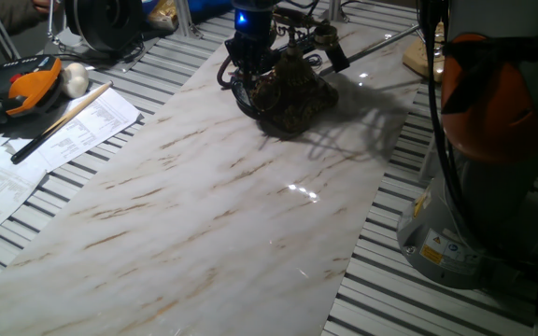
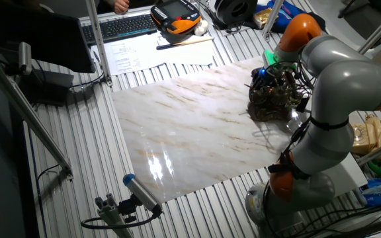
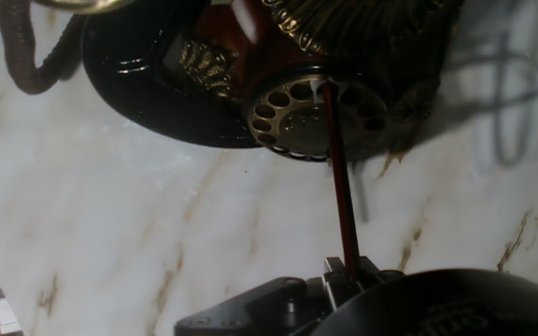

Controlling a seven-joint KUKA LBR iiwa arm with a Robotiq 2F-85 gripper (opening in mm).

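Observation:
An old-style telephone [image 1: 299, 98] with dark body and brass trim stands at the far end of the marble-patterned board [image 1: 204, 215]. Its rotary dial [image 3: 297, 121] faces my gripper in the wrist view. The gripper is shut on a thin dark red stick [image 3: 342, 196]. That stick reaches to the dial, its pale tip over the finger holes at the dial's upper right; whether it sits inside a hole I cannot tell. In exterior view 2 the telephone [image 2: 270, 102] is partly covered by the arm and cables.
Beside the board lie papers [image 1: 87, 131], a wooden stick [image 1: 63, 121] and an orange-black teach pendant [image 1: 17, 89]. The arm's base [image 2: 260, 205] stands at the board's other side. Most of the board is bare.

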